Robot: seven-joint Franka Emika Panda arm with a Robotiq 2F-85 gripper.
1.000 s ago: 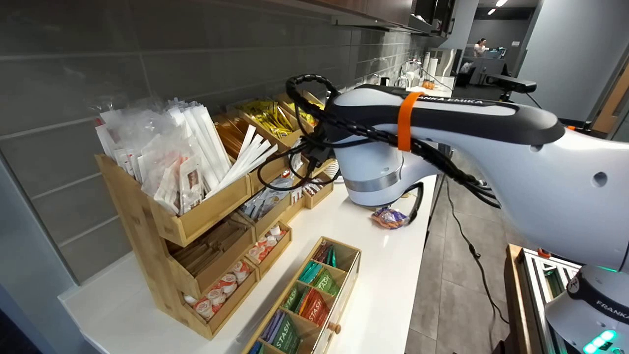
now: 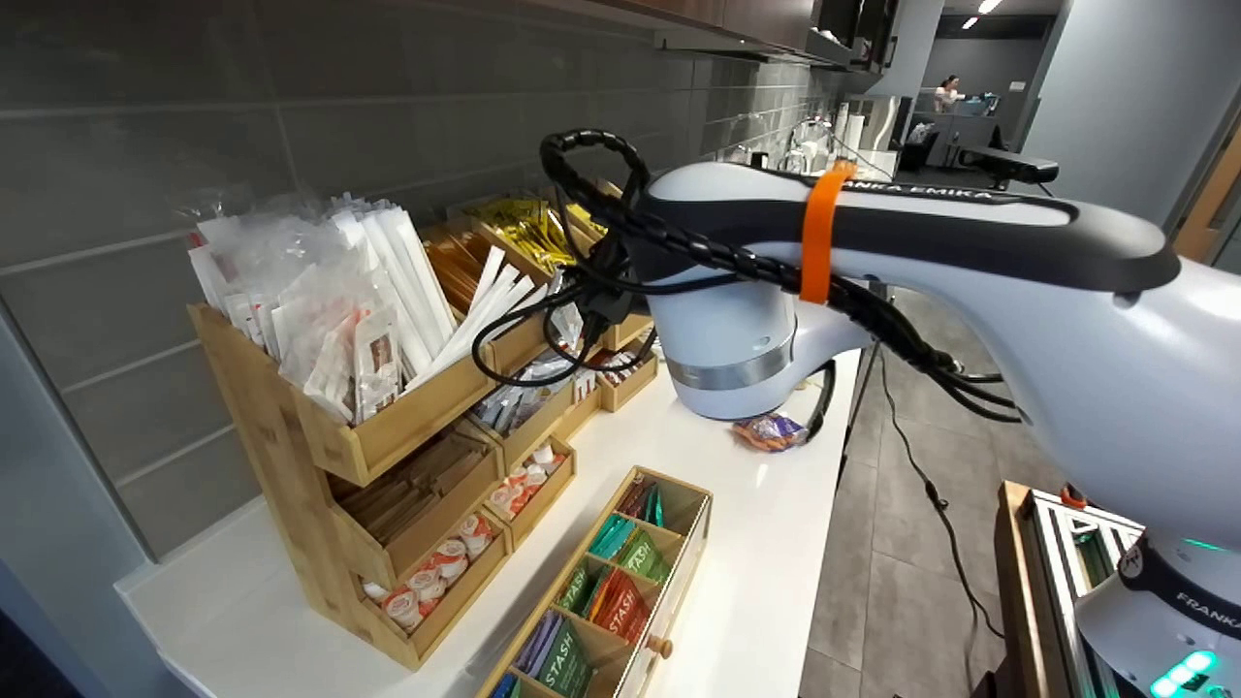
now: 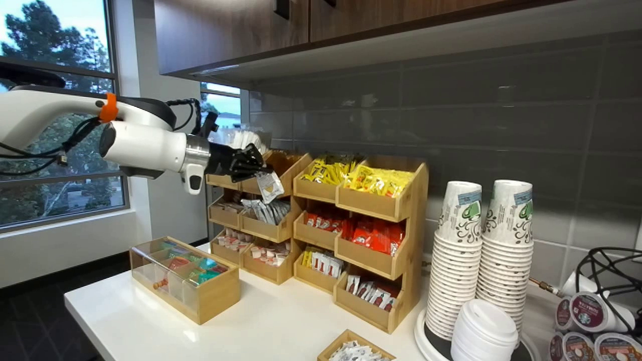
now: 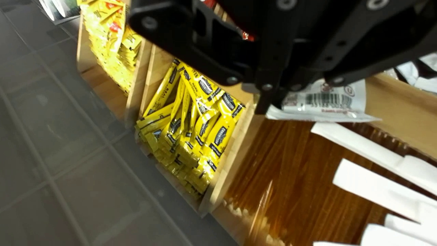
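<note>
A white packet with a printed barcode (image 4: 327,100) is pinched in my gripper, whose fingers are shut on its edge. In the second exterior view this packet (image 3: 270,186) hangs tilted below my gripper (image 3: 259,170), in front of the upper tiers of the wooden organizer. Below the packet in the wrist view is the bin of amber honey sticks (image 4: 282,176). Beside it lies a bin of yellow packets (image 4: 196,123). The arm hides the gripper in the first exterior view.
White wrapped utensils (image 2: 401,279) stick up from the nearby top bin. A bin of silvery packets (image 3: 265,211) sits a tier lower. A tea box (image 2: 617,558) stands on the counter, cup stacks (image 3: 460,271) stand right, and a cabinet (image 3: 361,27) overhangs the organizer.
My wrist has shifted slightly left in the first exterior view, toward the white utensils. The bins and the tea box stand where they were.
</note>
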